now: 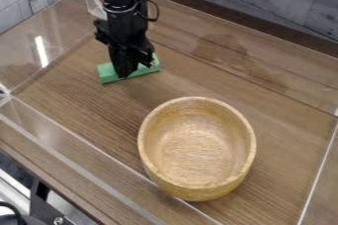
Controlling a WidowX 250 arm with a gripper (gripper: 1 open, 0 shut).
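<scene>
My black gripper reaches down from the top centre-left over a green rectangular block lying on the wooden table. Its shut fingertips are at the block's upper side and hide part of it; whether they touch it I cannot tell.
A large tan bowl stands at the lower right of the wooden table. The rest of the tabletop is largely clear. Cables run at the lower left corner beyond the table's edge.
</scene>
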